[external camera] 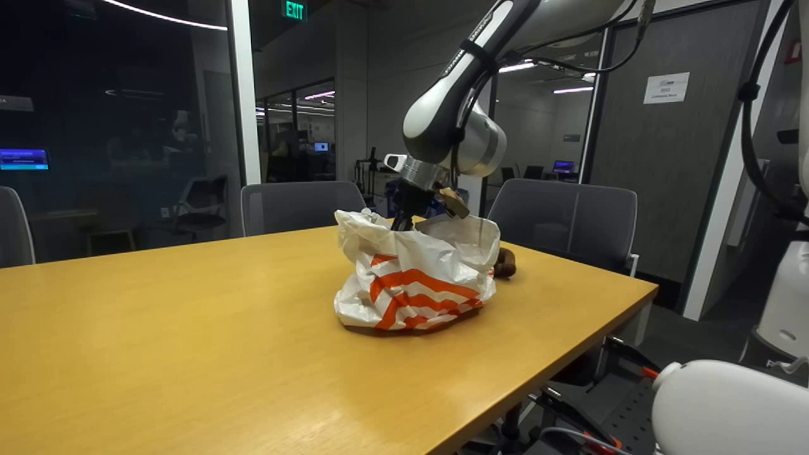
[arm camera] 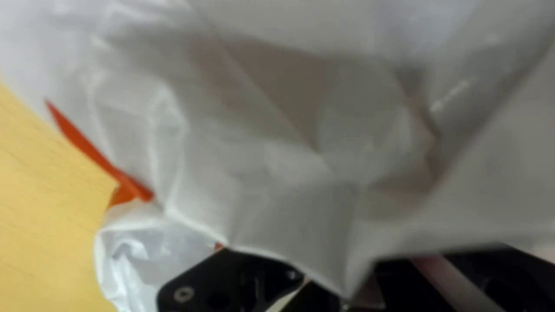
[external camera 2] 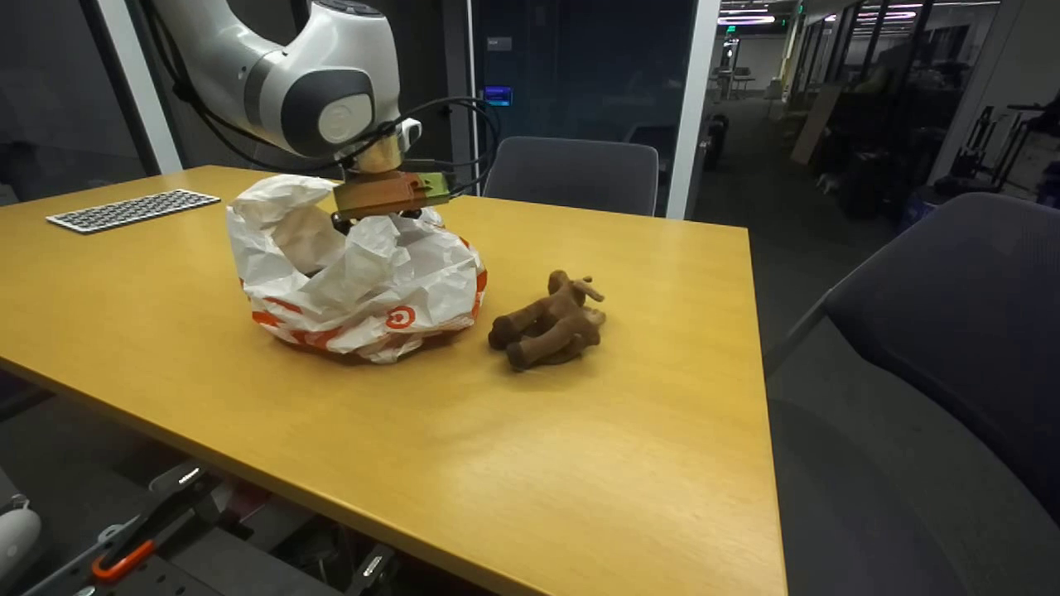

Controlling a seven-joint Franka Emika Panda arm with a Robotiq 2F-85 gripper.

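A crumpled white plastic bag (external camera: 428, 277) with red stripes sits on the table, its mouth facing up. My gripper (external camera: 402, 224) points down into the bag's mouth, its fingertips hidden by the plastic in exterior view 1. In exterior view 2 the gripper body is over the far side of the bag (external camera 2: 348, 288). White plastic fills most of the wrist view, and a fold of it comes down to a point over my shut fingers (arm camera: 229, 283). Whether any plastic is pinched between them cannot be told. The bag's contents are hidden, though darker patches show through.
A brown plush toy (external camera 2: 551, 323) lies beside the bag. A white keyboard (external camera 2: 134, 209) rests on the opposite side of the bag. Much of the wooden table (external camera: 189, 326) is bare, and chairs (external camera: 565, 220) stand along its far edge.
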